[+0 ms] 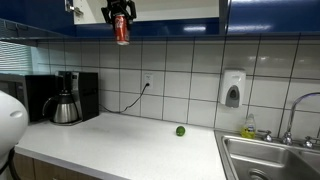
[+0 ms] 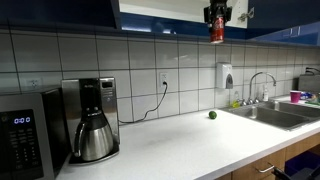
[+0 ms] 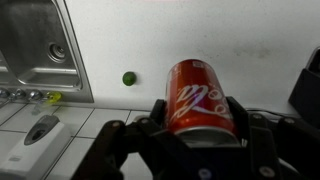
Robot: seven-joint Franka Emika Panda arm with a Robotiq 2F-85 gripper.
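A red Coca-Cola can (image 3: pixel 197 92) fills the middle of the wrist view, lettering facing the camera, with my gripper shut on it. In exterior view 1 the can (image 1: pixel 122 30) hangs high above the counter, just in front of the cabinet's lower edge. From the other side, the can (image 2: pixel 217 30) shows below my gripper (image 2: pixel 217 14) near the top of the frame. The fingers are dark and partly hidden behind the can in the wrist view.
Open upper cabinets (image 1: pixel 180 24) run along the wall near the can. Below, the white counter (image 1: pixel 130 145) is mostly clear, with a small green object (image 1: pixel 180 130) on it. A coffee maker (image 2: pixel 93 120), microwave (image 2: pixel 32 135) and sink (image 1: pixel 265 160) stand around it.
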